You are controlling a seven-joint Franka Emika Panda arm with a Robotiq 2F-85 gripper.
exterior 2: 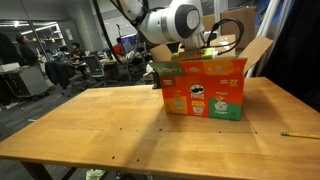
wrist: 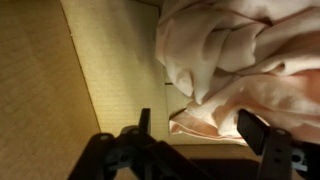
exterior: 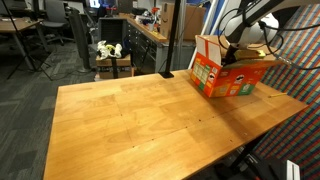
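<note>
A red and green cardboard box [exterior 2: 212,91] with its flaps raised stands on the wooden table. Inside it, in the wrist view, a crumpled pale pink cloth [wrist: 230,60] fills the upper right, next to bare cardboard. My gripper is over the cloth with its fingers wide apart and nothing held between them; whether a fingertip touches the cloth I cannot tell. From outside, the arm [exterior: 245,28] reaches down into the box's opening, and the box wall hides the fingers in both exterior views.
Most of the wooden table [exterior: 130,120] is bare. A thin pencil-like stick [exterior 2: 298,135] lies right of the box. The box's open flaps [exterior 2: 258,52] and walls stand close around the gripper.
</note>
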